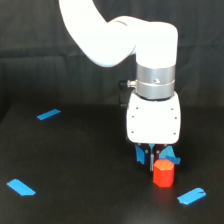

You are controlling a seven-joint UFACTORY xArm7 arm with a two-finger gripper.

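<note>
My gripper (150,160) points straight down at the right of the table, under the white arm. Its dark fingers are small, and it cannot be told whether they are open or shut. Just in front of them stands a red-orange hexagonal block (163,174), which hides part of that spot. A blue piece (171,155) with a pointed top shows behind the block, right beside the fingers. More blue appears on the left of the fingers; whether it belongs to the same piece is unclear. Contact between fingers and either piece cannot be made out.
Flat blue strips lie on the black table: one at the back left (48,114), one at the front left (21,187) and one at the right (191,196). The left and middle of the table are otherwise bare. A dark curtain (40,60) hangs behind.
</note>
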